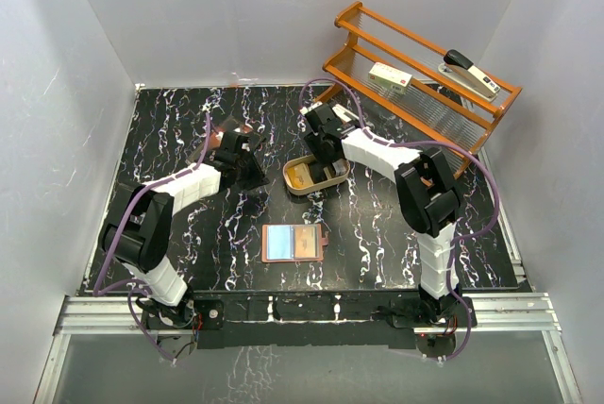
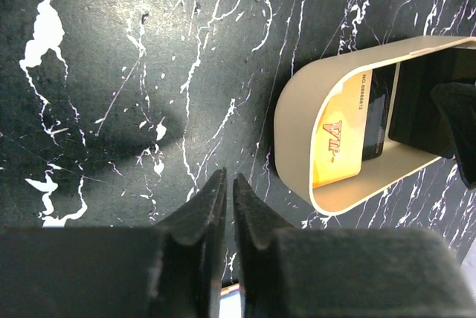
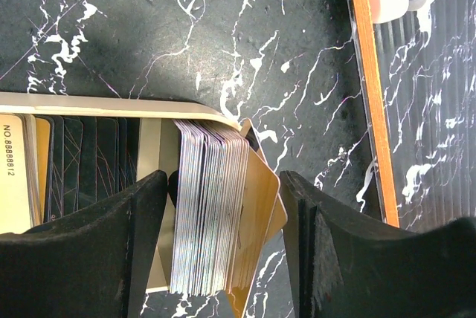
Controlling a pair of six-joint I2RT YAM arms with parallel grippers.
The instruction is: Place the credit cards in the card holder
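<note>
The beige box (image 1: 298,189) stands mid-table with cards upright in it: orange-yellow cards (image 2: 342,128) at its left end, dark ones (image 3: 88,158) in the middle. At its right end is a stack of white-edged cards (image 3: 212,210). My right gripper straddles that stack and the box's end wall, one finger inside, the other outside. Its fingers stand apart; whether they grip firmly is unclear. My left gripper hovers left of the box, a narrow gap between its fingertips and nothing in it. An open card holder (image 1: 293,243) lies in front.
An orange wooden rack (image 1: 425,92) stands at the back right, close to the right gripper, with a stapler (image 1: 469,74) and a white box (image 1: 390,75) on it. A reddish-brown item is partly hidden behind the left gripper. Front left and front right tabletop is clear.
</note>
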